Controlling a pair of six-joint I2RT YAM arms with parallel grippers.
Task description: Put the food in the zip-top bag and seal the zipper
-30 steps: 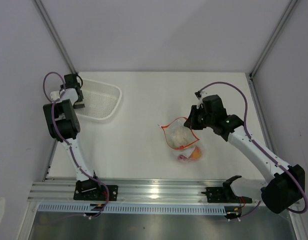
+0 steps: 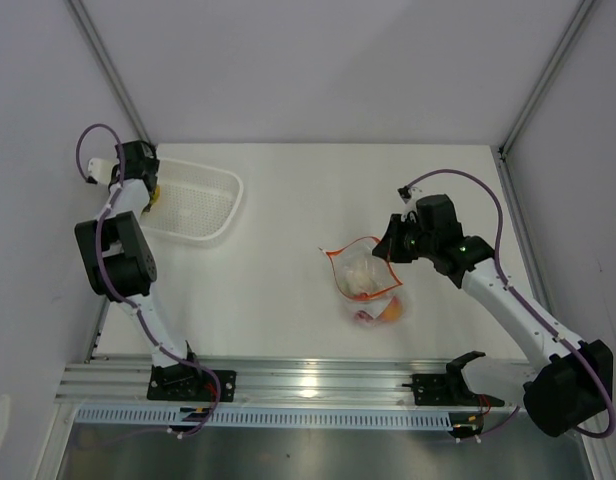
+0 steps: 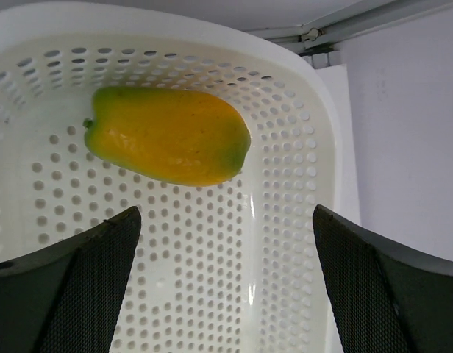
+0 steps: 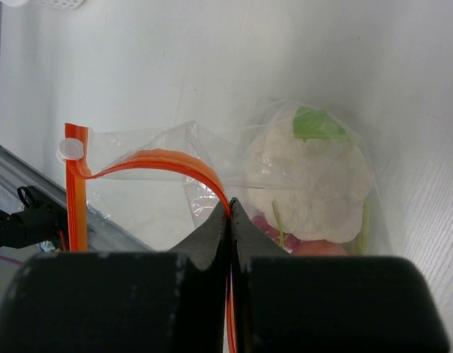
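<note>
A yellow-green mango-like food (image 3: 168, 134) lies in the white perforated basket (image 2: 223, 180) at the far left. My left gripper is open above it, nothing between its fingers. My right gripper is shut on the orange rim of the zip bag (image 2: 360, 268). The bag stands partly open at centre right. Inside it show cauliflower (image 4: 307, 187), a green leaf (image 4: 318, 123), red grapes and an orange-red piece.
The middle of the white table (image 2: 288, 200) between basket and bag is clear. Side walls and metal rails border the table, close beside the left arm.
My left arm has shifted slightly left and higher over the basket, uncovering some yellow food in the top view. My right arm has moved very slightly toward the front right with the bag rim.
</note>
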